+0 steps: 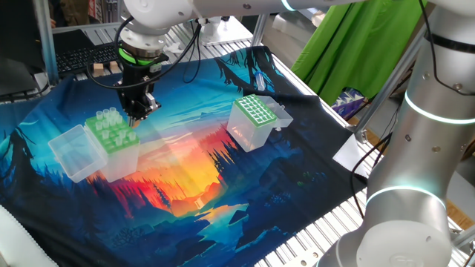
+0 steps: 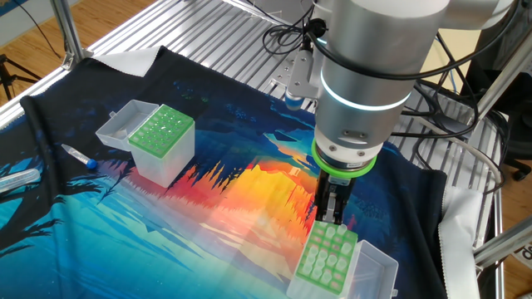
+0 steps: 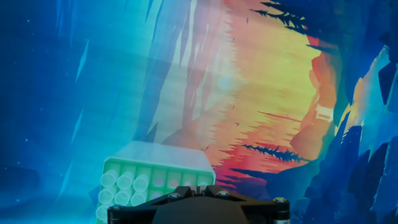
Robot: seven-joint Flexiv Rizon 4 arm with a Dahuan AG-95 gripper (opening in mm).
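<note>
The tube box (image 1: 119,159) on the left of exterior view 1 has a green rack top with several clear capped tubes (image 1: 111,119) standing in it. Some of its slots are free of tubes. My gripper (image 1: 132,122) points down at the rack's edge, its fingertips close to the tubes; contact cannot be made out. In the wrist view the gripper looks shut, its fingers drawn together, and nothing shows between them. A second box (image 2: 162,162) with a green grid top (image 2: 164,133) stands apart; I see no tubes rising from it.
Hinged clear lids lie open beside both boxes, one lid (image 1: 78,153) at the left. A blue-capped pen (image 2: 79,156) lies on the printed cloth (image 2: 224,241). Between the boxes the cloth is clear. A keyboard (image 1: 78,61) sits behind.
</note>
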